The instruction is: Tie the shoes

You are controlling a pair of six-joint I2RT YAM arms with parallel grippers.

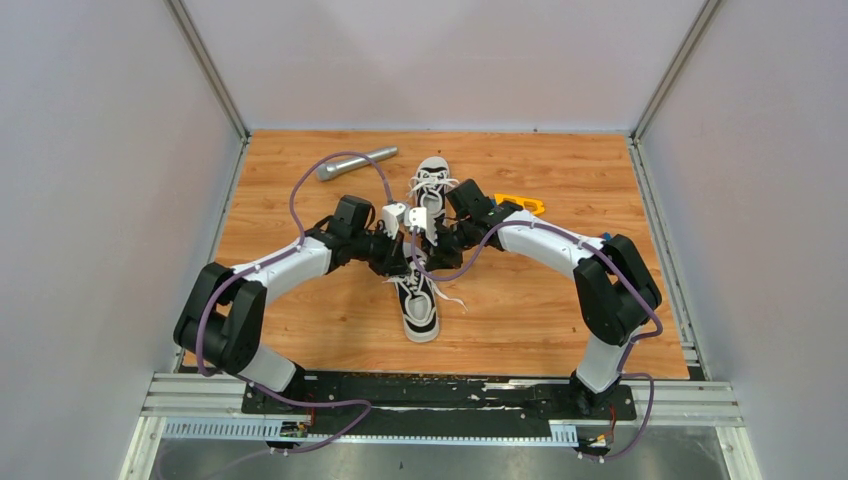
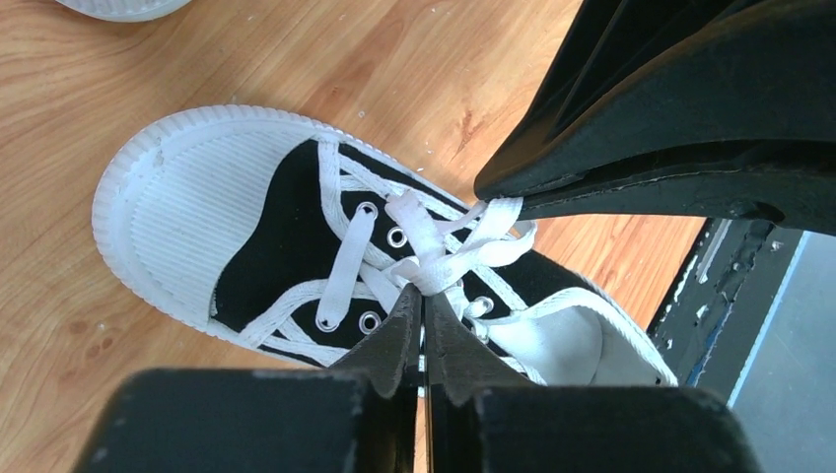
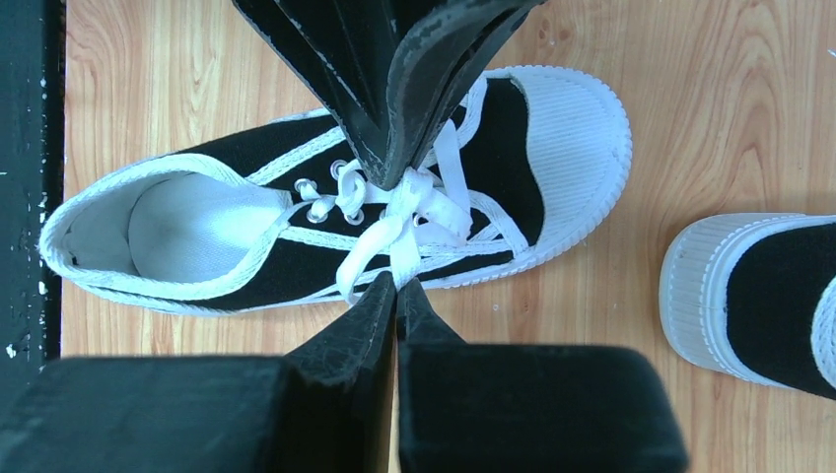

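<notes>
The near black-and-white sneaker [image 1: 417, 310] lies with its toe pointing away, under both grippers. White lace loops [image 2: 463, 258] cross over its tongue in a loose bow shape. My left gripper is shut, the lace running into its tips at the middle of the crossing. Closer to the shoe's side, my right gripper is shut with a white lace loop [image 3: 402, 241] reaching its tips. How firmly either strand is pinched is hidden. A second sneaker [image 1: 432, 182] sits straight beyond, its laces spread loosely on top.
A grey metallic cylinder [image 1: 357, 163] rests at the back left. Behind the right arm is a yellow object [image 1: 522, 203], partly covered. Purple cables run along both arms and loop above the shoes. Bare wood shows on either side.
</notes>
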